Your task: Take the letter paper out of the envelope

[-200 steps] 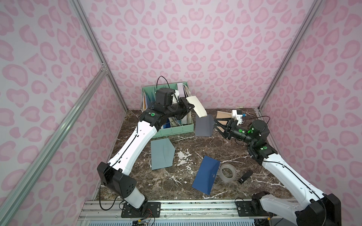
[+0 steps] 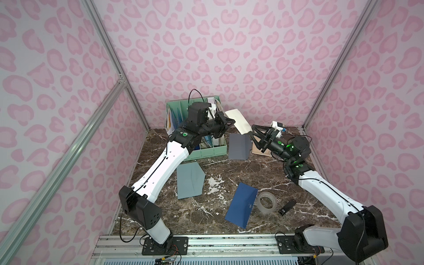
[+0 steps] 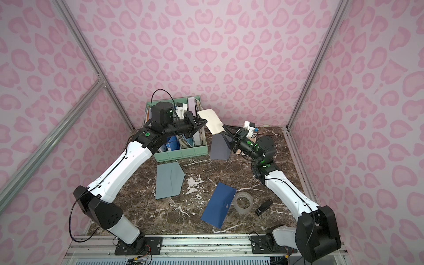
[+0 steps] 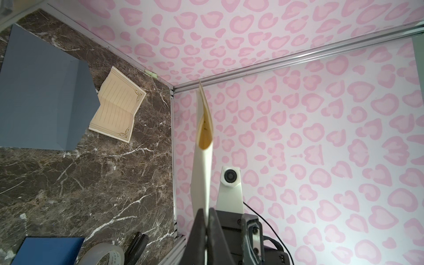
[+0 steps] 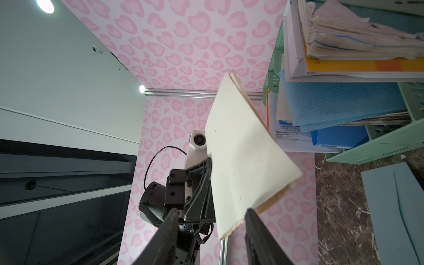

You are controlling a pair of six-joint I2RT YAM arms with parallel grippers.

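Observation:
A cream folded paper item (image 2: 238,120) is raised between the arms, held in my left gripper, which is shut on its edge. In the left wrist view it stands edge-on with a yellowish fold showing; whether envelope and letter are separate is not clear. My right gripper stands open at the paper's lower end, which in the right wrist view lies just above and behind its fingertips. In the top right view the paper (image 3: 211,120) tilts down toward the right gripper.
A green file box (image 3: 181,152) stands behind the left arm. Grey (image 2: 239,148), teal (image 2: 190,181) and navy (image 2: 240,203) pieces, a lined paper (image 4: 117,106), a tape roll (image 2: 266,204) and a black object (image 2: 287,207) lie on the marble table, with bare patches between.
The left arm has shifted right and slightly up with the paper. The right gripper has risen toward the paper's lower end.

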